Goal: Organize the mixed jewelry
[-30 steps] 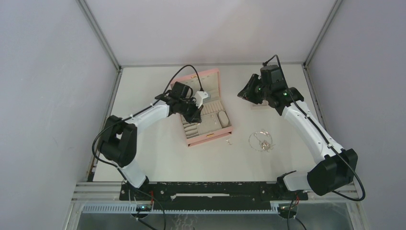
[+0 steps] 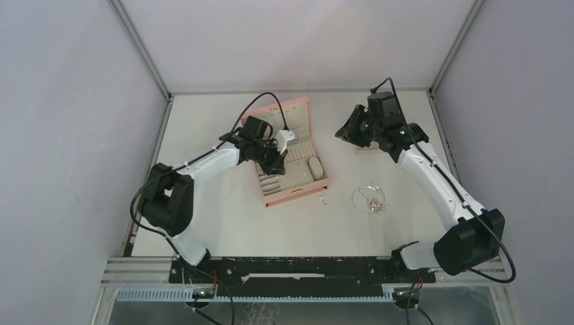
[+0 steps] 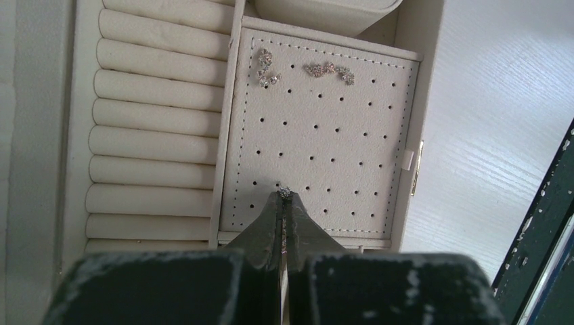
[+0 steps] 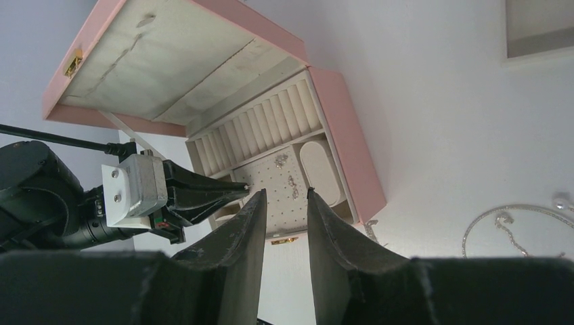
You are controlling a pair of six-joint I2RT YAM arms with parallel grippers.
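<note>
In the top view a pink jewelry box (image 2: 295,195) stands with its lid up. Its perforated earring panel (image 3: 352,149) carries two sparkling earrings, a curved one (image 3: 265,70) and a longer one (image 3: 329,70), at one end. At the panel's opposite end my left gripper is shut, a small sparkling earring (image 3: 285,192) pinched at its tips close to the holes. Whether its post sits in a hole is hidden. Away from the box, my right gripper hangs open, an empty gap between its fingers. Chains and a ring-shaped piece (image 4: 474,227) lie on the table.
Beside the box's outer wall lies another small piece of jewelry (image 4: 371,232). A pale open tray (image 4: 541,44) sits partly beneath the right arm. Ring rolls (image 3: 159,114) beside the panel look empty. The table's front middle is clear.
</note>
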